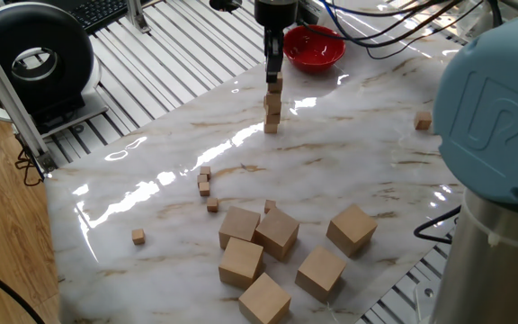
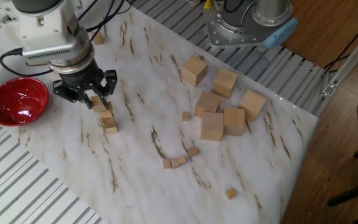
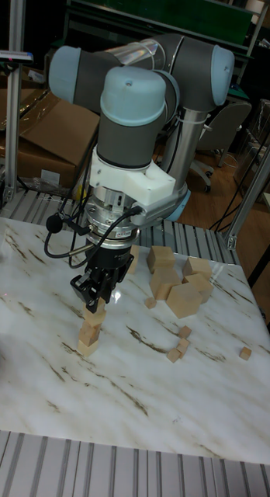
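My gripper points down over a narrow stack of small wooden cubes. Its fingers are shut on a small wooden cube, which sits at the top of the column. In exterior view 1 this cube shows just below the black fingers, above the stack. Whether it touches the cube beneath cannot be told. The stack stands upright but a little uneven. From exterior view 3, the gripper partly covers the top cube, with the stack below it.
A red bowl stands close to the stack. Several large wooden cubes are grouped away from it, with several small loose cubes nearby. A lone small cube lies near the arm. Marble tabletop is clear between the stack and the loose cubes.
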